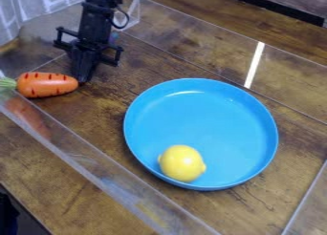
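Note:
The black robot gripper (87, 57) is low at the back left of the wooden table, just above and behind an orange toy carrot (46, 85) with a green top. Its fingertips are dark and small, so whether anything is between them is unclear. A yellow lemon (182, 163) rests in a blue plate (205, 115) at the right. A small purple thing is partly hidden behind the arm.
Clear plastic walls bound the work area on the left and along the lower left. The wooden table (192, 48) is bare behind the plate, with a white strip at the right.

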